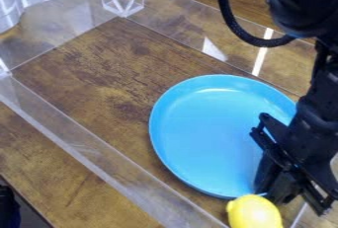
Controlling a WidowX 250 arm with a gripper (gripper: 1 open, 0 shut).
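A round blue plate (199, 123) lies on the wooden table at centre right. The black gripper (271, 178) reaches down over the plate's right side, its lower end at the near rim; whether its fingers are open or shut is unclear. A yellow rounded object (252, 212) sits just below the gripper, at the plate's near edge, partly cut off by the frame.
Clear plastic walls (66, 118) border the work area on the near left and at the back. The brown wooden surface (106, 64) left of the plate is clear.
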